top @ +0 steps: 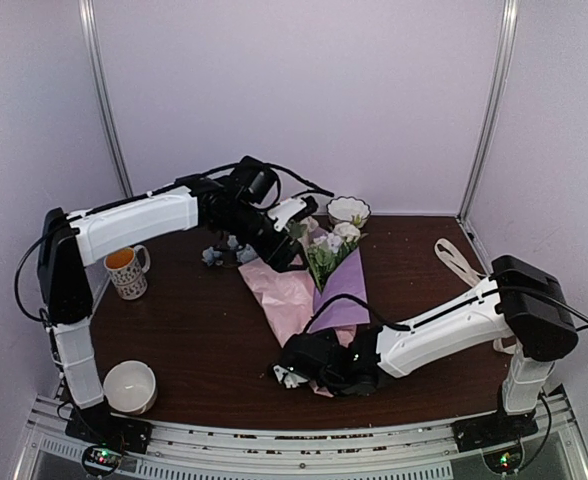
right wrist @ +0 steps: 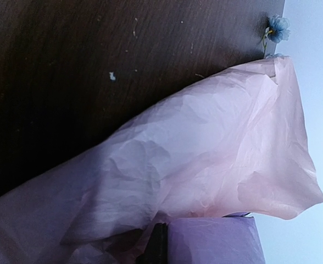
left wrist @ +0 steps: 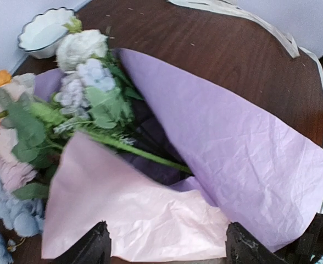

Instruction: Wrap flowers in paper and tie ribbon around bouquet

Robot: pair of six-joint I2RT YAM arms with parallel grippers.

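The bouquet's flowers (left wrist: 84, 60), with white, pale blue and pink heads among green leaves, lie loosely at the back. Pink paper (left wrist: 134, 212) and purple paper (left wrist: 227, 148) flare apart around the stems, so the wrap is spread there. Over the pink sheet, my left gripper is part open, its fingers on either side of the sheet's lower edge without gripping it. At the narrow lower end, my right gripper (top: 292, 373) is shut; one dark finger (right wrist: 157, 242) shows against the gathered paper. Whether paper lies between its fingers is hidden.
A white ribbon (top: 456, 260) lies at the right. Loose blue flowers (top: 214, 256) rest left of the bouquet. A mug (top: 129, 280) and a bowl (top: 131, 387) stand at the left; a scalloped bowl (top: 349, 208) is behind the flowers. Table with loose blue flowers, bowls, a mug and a ribbon on it surrounds the bouquet.
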